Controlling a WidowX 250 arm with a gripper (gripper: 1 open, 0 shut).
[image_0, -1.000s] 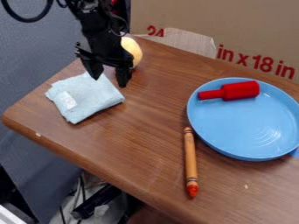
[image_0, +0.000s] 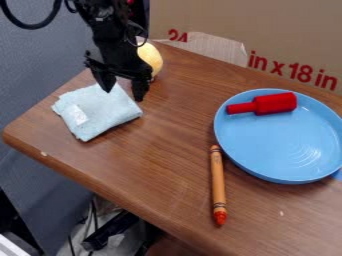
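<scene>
My black gripper (image_0: 123, 80) is low over the back left of the wooden table, at the far edge of a folded light blue cloth (image_0: 99, 112). A yellow rounded object (image_0: 151, 56) sits just behind it, partly hidden. The fingers are dark and open, and they do not hold anything.
A blue plate (image_0: 278, 150) on the right holds a red cylinder with a handle (image_0: 274, 103). An orange crayon-like stick (image_0: 218, 185) lies left of the plate. A cardboard box (image_0: 254, 35) stands behind. The table's middle is clear.
My gripper has shifted slightly over the last second near the cloth's far edge. The objects on the table look unchanged.
</scene>
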